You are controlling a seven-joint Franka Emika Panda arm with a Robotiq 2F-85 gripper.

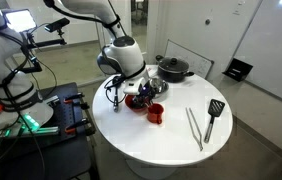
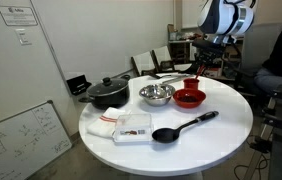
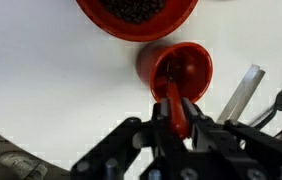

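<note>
A red mug (image 3: 187,72) stands on the white table, its open top visible below my gripper. My gripper is shut on a slim red object (image 3: 177,112), which reaches toward the mug's opening; I cannot tell what its far end is. Beside the mug sits a red bowl (image 3: 138,25) with dark beans (image 3: 134,8) in it. From the side, the red mug (image 2: 191,85) and red bowl (image 2: 188,98) are close together, with the gripper (image 2: 203,64) above the mug. In exterior view 1 the mug (image 1: 155,114) is right of the bowl.
A black pot (image 2: 108,92), steel bowl (image 2: 157,94), clear container (image 2: 135,127), cloth (image 2: 102,123) and black ladle (image 2: 168,134) share the table. Tongs (image 1: 194,128) and a black spatula (image 1: 214,112) lie at the right. The front of the table is mostly clear.
</note>
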